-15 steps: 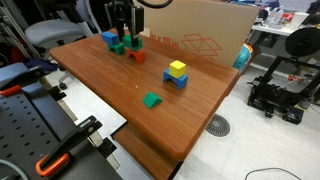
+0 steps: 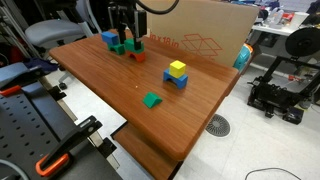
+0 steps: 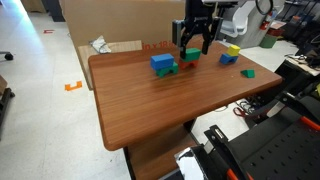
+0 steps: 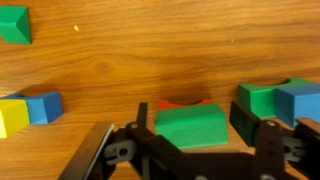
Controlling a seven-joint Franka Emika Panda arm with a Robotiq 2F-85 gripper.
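A green block (image 4: pixel 191 127) lies on top of a red block (image 4: pixel 184 103) in the wrist view. My gripper is over this stack, its dark fingers (image 4: pixel 141 114) apart, one on each side of the green block with a narrow gap showing at either side. Exterior view 2 has the gripper (image 3: pixel 194 50) low over the same green block (image 3: pixel 191 55), near the back of the table. How deep the fingertips reach beside it cannot be made out.
Beside the stack sits a blue block (image 4: pixel 299 102) on a green piece (image 4: pixel 261 98). On the other side are a yellow block (image 2: pixel 177 69) on a blue one (image 2: pixel 175 81) and a lone green block (image 2: pixel 152 100). Bare wood fills the table's (image 3: pixel 130 105) near part.
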